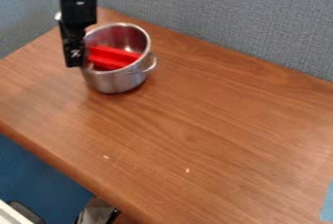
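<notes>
A steel pot (120, 79) with side handles stands on the wooden table (208, 121), at its left part. A red object (112, 56) lies inside the pot. My black gripper (76, 55) hangs at the pot's left rim, its tips low beside the red object's left end. Its fingers are too dark and small to show clearly what is between them.
The table's middle and right are clear. A grey padded wall (235, 14) runs along the back. The table's front left edge drops to a blue floor (39, 179).
</notes>
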